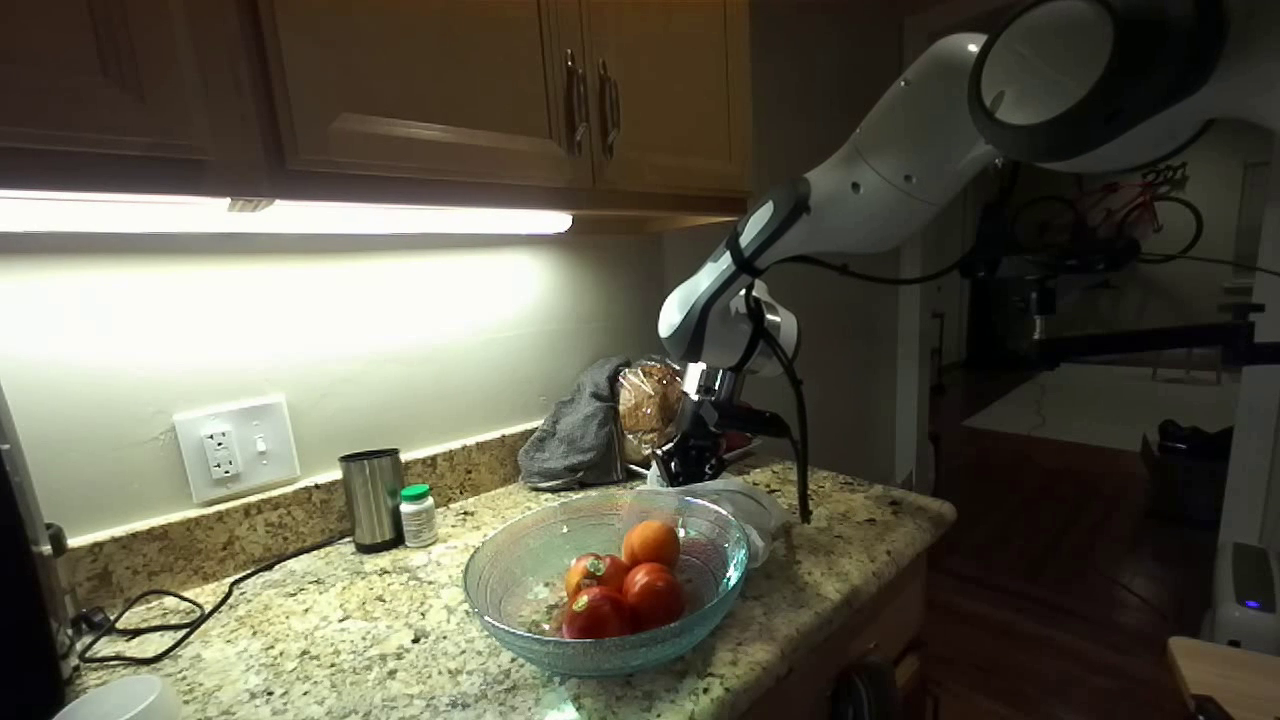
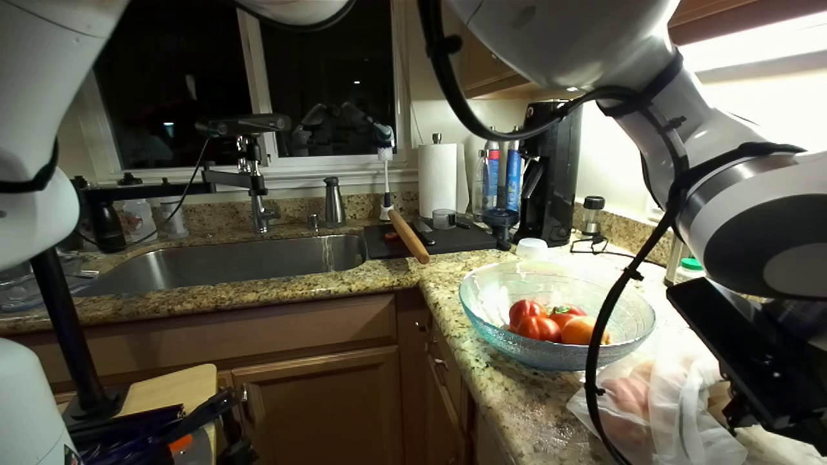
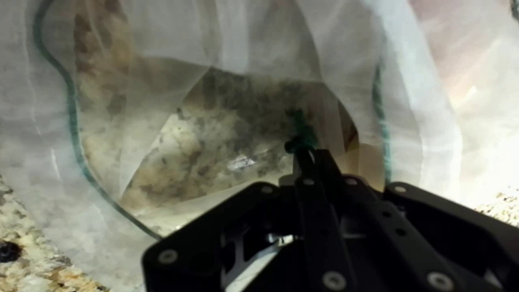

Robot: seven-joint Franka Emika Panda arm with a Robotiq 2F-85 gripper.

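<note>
A translucent white mesh bag (image 1: 750,506) rests on the counter behind the glass bowl. Orange-pink round shapes (image 2: 629,395) show through its side. In the wrist view the bag's mouth gapes, with a green drawstring (image 3: 73,117) along its edge. Inside that opening, my gripper points down with its fingers nearly together, shut on a small bunched green piece (image 3: 302,130) that looks like part of the drawstring. From outside, the gripper (image 1: 686,462) sits low over the bag, its fingertips hard to make out.
The glass bowl (image 1: 528,636), holding several tomatoes and an orange fruit (image 1: 651,544), stands close in front of the bag. A grey cloth (image 1: 579,432) and wrapped bread (image 1: 649,408) lie behind. Counter extends left of the bowl, past a steel cup (image 1: 373,498), with a black cord and a white cup on it.
</note>
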